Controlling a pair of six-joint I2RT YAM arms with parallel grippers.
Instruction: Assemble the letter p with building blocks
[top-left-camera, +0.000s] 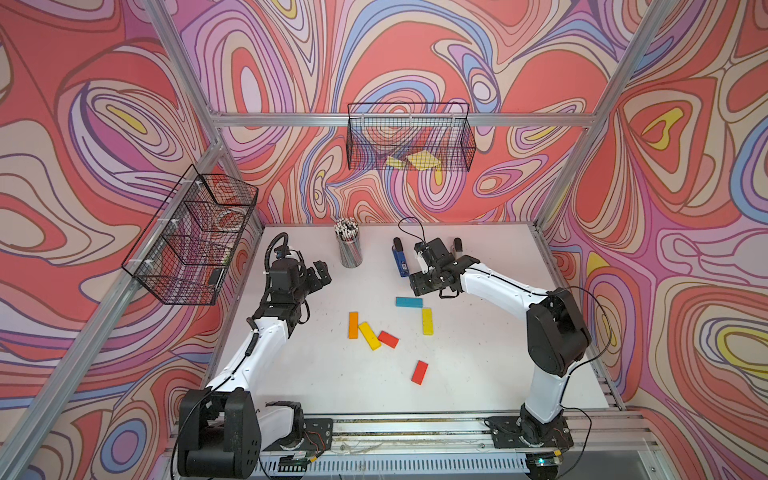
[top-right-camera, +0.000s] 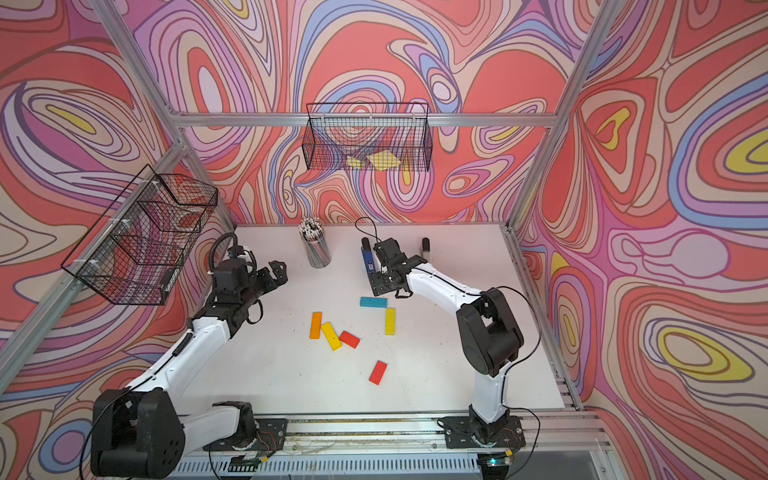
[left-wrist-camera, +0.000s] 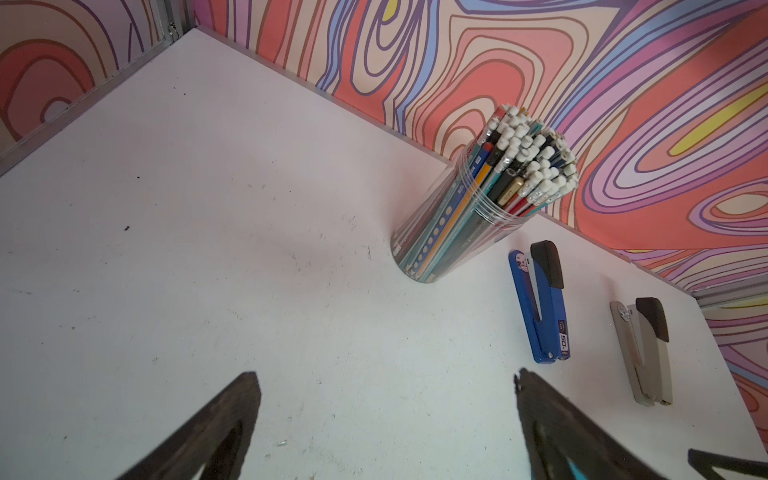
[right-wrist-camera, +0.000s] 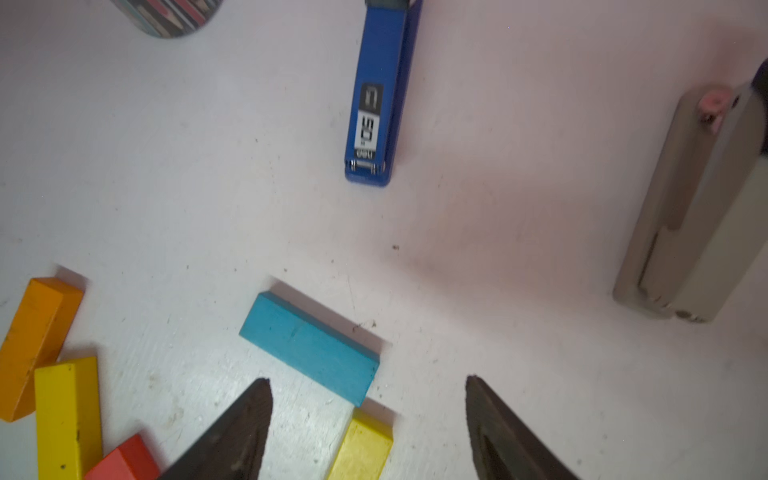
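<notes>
A blue block (top-left-camera: 409, 302) lies crosswise on the table, and a yellow block (top-left-camera: 427, 321) runs forward from near its right end. Further left are an orange block (top-left-camera: 353, 325), a slanted second yellow block (top-left-camera: 369, 336) and a red block (top-left-camera: 388, 339) close beside it. Another red block (top-left-camera: 419, 372) lies nearer the front. Above the table behind the blue block hangs my right gripper, its fingers apart with no block held between them. My left gripper stands open and empty over the left back of the table.
A clear cup of pencils (left-wrist-camera: 480, 200) stands at the back. Two staplers, one blue (left-wrist-camera: 540, 304) and one grey (left-wrist-camera: 644, 352), lie right of it, close to the right arm. The table's front left and front right are bare.
</notes>
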